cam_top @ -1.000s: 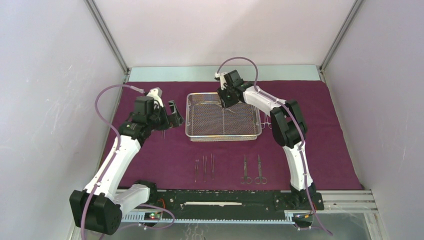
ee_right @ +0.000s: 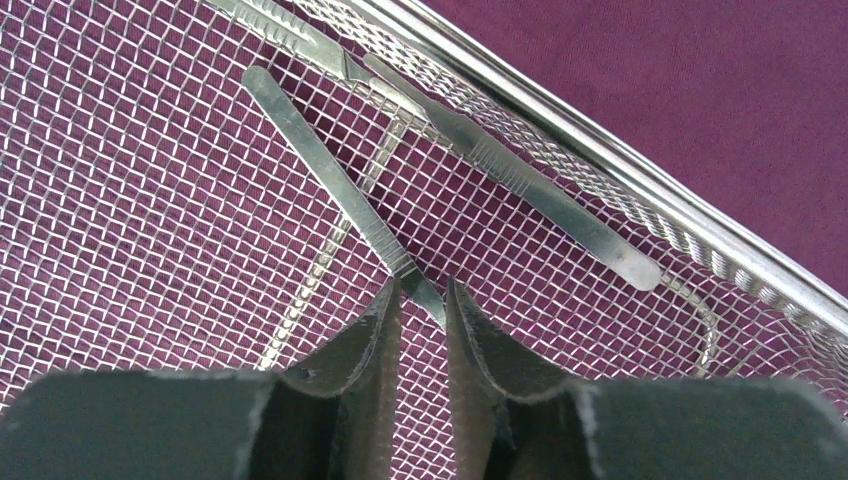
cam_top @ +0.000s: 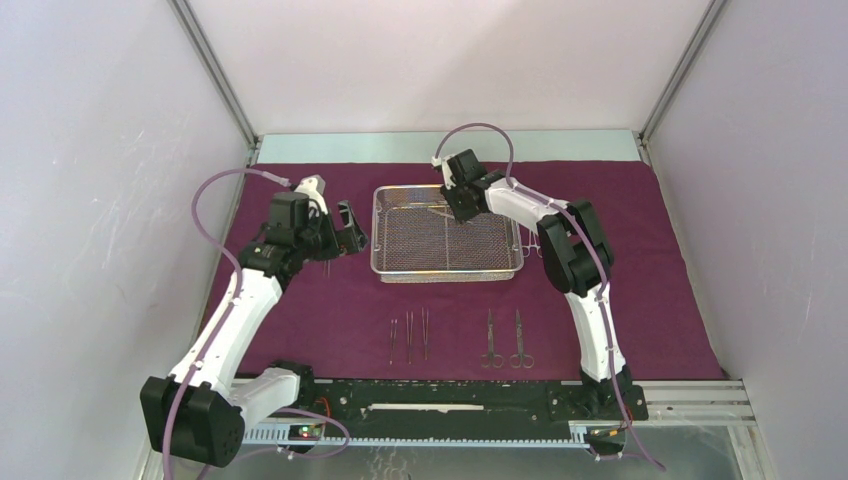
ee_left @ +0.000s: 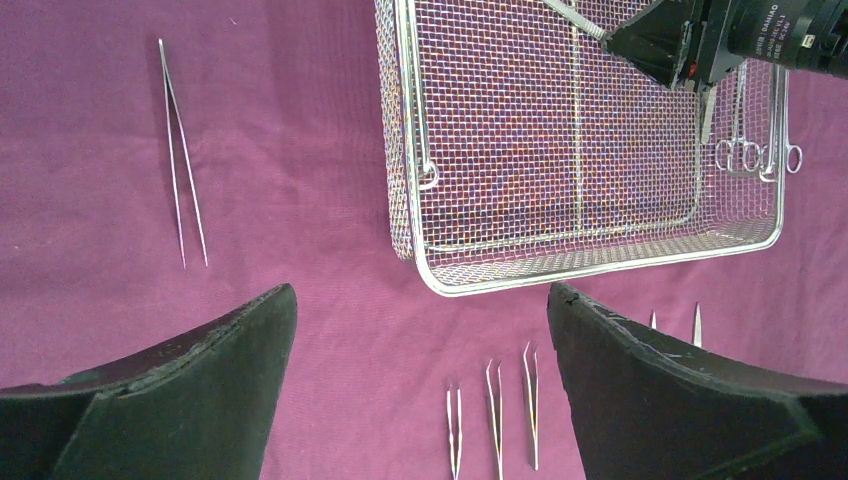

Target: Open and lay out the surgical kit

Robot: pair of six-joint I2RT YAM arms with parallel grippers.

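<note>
The wire mesh basket sits mid-cloth. My right gripper is down inside it, its narrowly parted fingertips at the lower end of a flat scalpel handle; whether it grips it is unclear. Another handle lies along the basket's wall, beside further instruments. My left gripper hangs open left of the basket, nothing between its fingers. Tweezers lie on the cloth to the left.
Several tweezers and two pairs of scissors lie in rows at the front. Ringed instruments are at the basket's right side. The cloth's right part is clear.
The right gripper has moved slightly downward over the basket since a second ago. The left arm has stayed still.
</note>
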